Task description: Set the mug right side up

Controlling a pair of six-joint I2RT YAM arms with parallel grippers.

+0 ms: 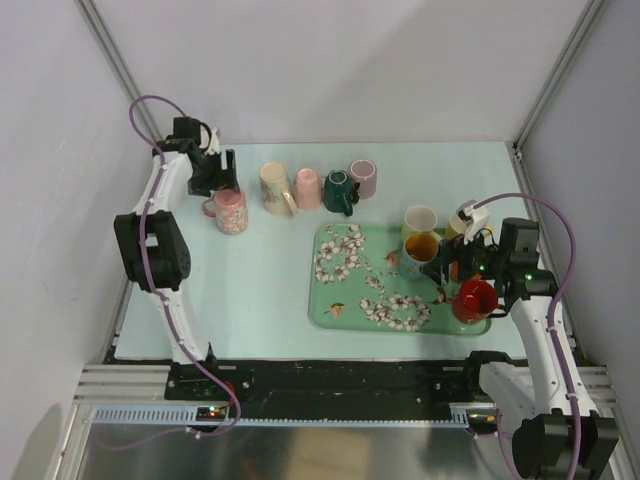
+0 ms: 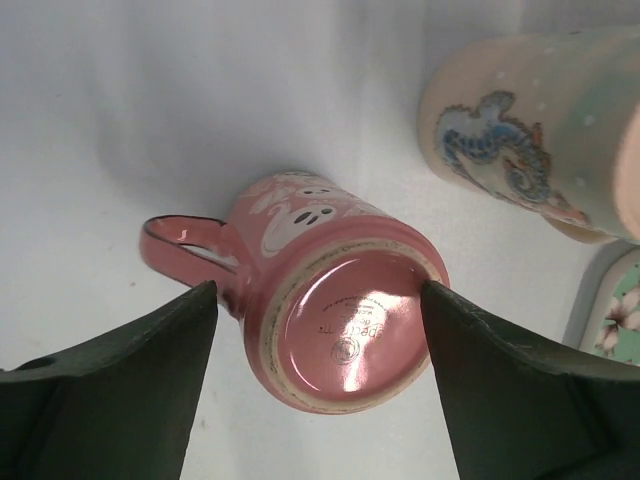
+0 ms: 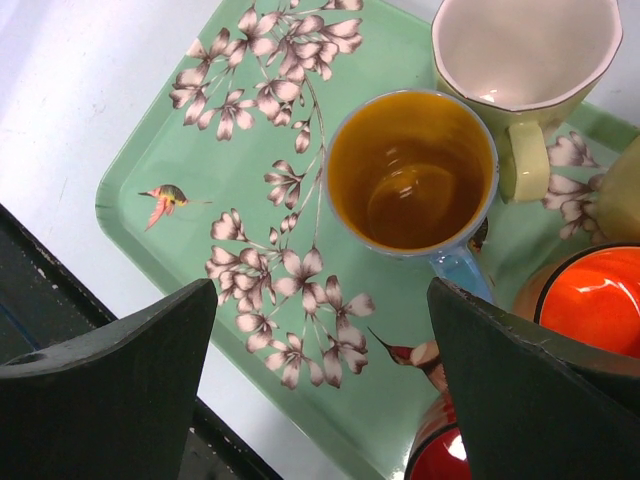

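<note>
A pink mug with white ghost figures [image 2: 345,330] is upside down at the left of the table, its base facing up and its handle pointing left in the left wrist view; in the top view it [image 1: 230,215] sits beside my left gripper [image 1: 215,165]. That gripper is open, its fingertips on either side of the mug's base and handle. My right gripper hangs open above the green tray, near a blue mug with orange inside.
The green tray [image 1: 340,310] holds several mugs at the right. Several mugs, including a tall cream one [image 1: 275,185] and a dark green one [image 1: 338,190], line the back. The middle front left of the table is clear.
</note>
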